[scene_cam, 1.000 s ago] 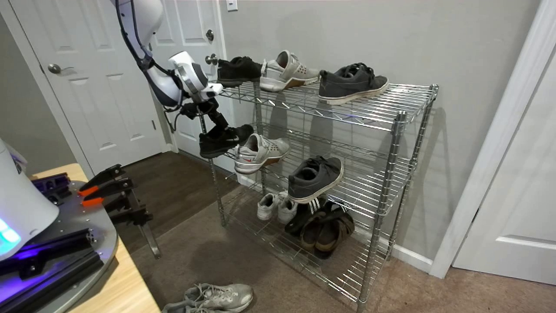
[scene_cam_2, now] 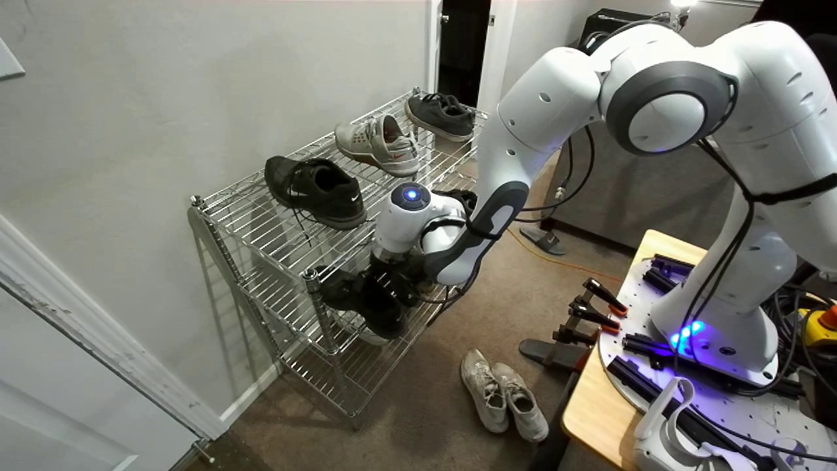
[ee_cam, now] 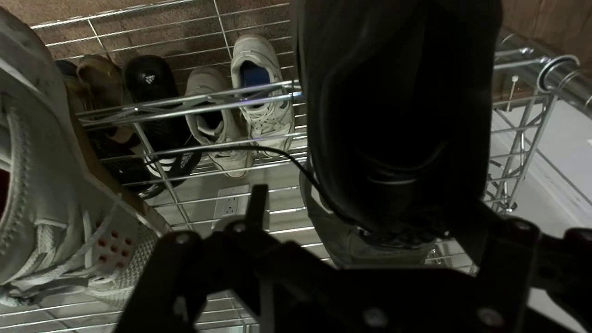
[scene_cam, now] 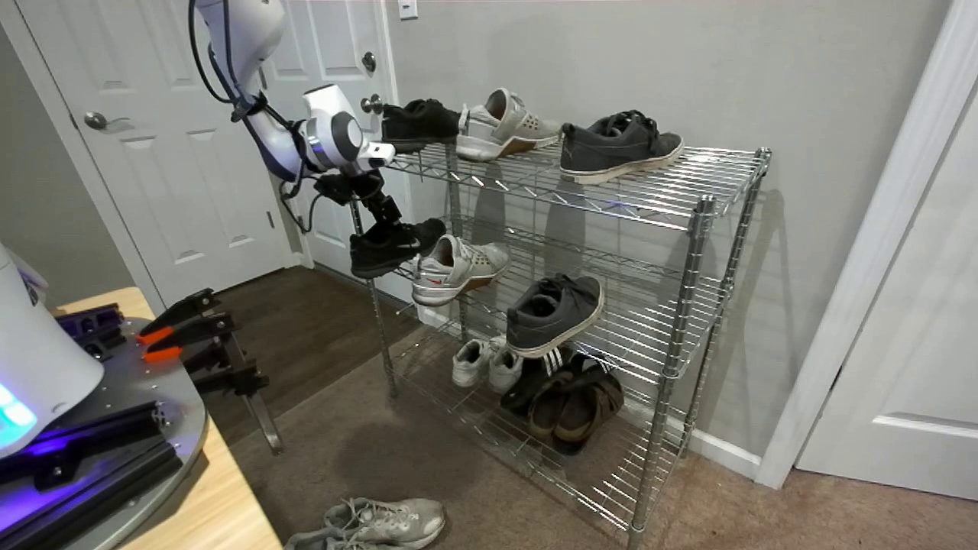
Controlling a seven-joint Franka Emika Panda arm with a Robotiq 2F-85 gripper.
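Observation:
On the rack's middle shelf, at its left end in exterior view 1, sits a black shoe [scene_cam: 396,247] with its heel over the front edge. My gripper [scene_cam: 390,216] is right above this shoe, reaching down to its collar. In the wrist view the dark shoe opening [ee_cam: 399,111] fills the area beyond the fingers, which stand open and wide apart. One finger [ee_cam: 256,208] shows left of the shoe; the other is dark against the shoe's right side. Whether either finger touches the shoe is hard to tell.
A grey-white sneaker [scene_cam: 458,270] and a dark grey shoe [scene_cam: 555,315] share the middle shelf. The wire rack's top shelf [scene_cam: 541,188] carries three shoes, near my forearm. Several pairs fill the bottom shelf. White sneakers [scene_cam_2: 503,395] lie on the floor.
My forearm has shifted slightly left in exterior view 1, and the wrist has tilted a little. The black shoe and the rest of the rack look unmoved.

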